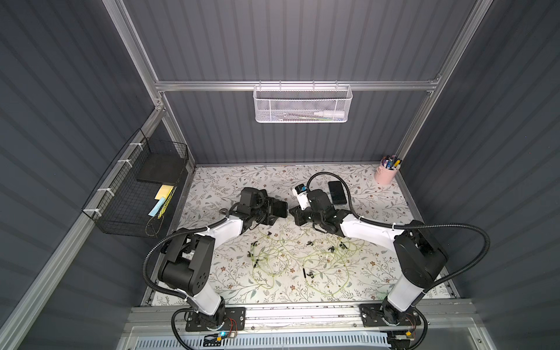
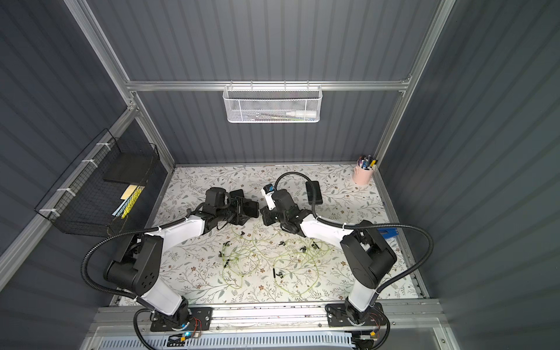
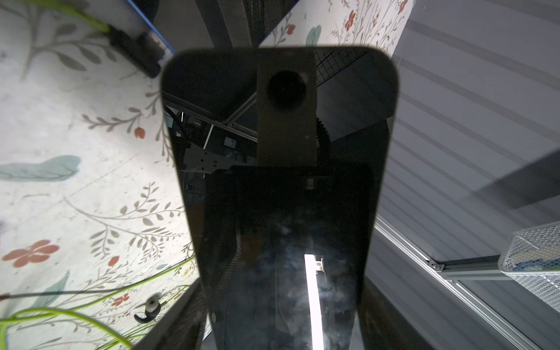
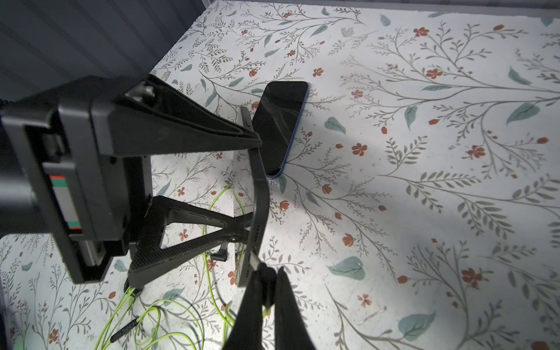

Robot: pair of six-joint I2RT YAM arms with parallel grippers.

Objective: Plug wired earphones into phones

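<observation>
My left gripper is shut on a black phone (image 3: 285,215), whose dark glossy face fills the middle of the left wrist view. Seen edge-on in the right wrist view, the held phone (image 4: 257,198) stands up off the table. My right gripper is shut on a small black earphone plug (image 4: 267,275). The plug's pale tip is right at the phone's lower edge; whether it enters a socket cannot be made out. Green earphone cables (image 4: 210,285) trail below. A second phone (image 4: 280,122), blue-edged, lies flat behind.
Tangled green cables (image 1: 280,250) with several black earbuds cover the table's front middle. Another black plug (image 3: 134,52) lies beside the second phone. A pink pen cup (image 1: 385,174) stands at the back right; a wire basket (image 1: 131,207) hangs at left. The right side is mostly clear.
</observation>
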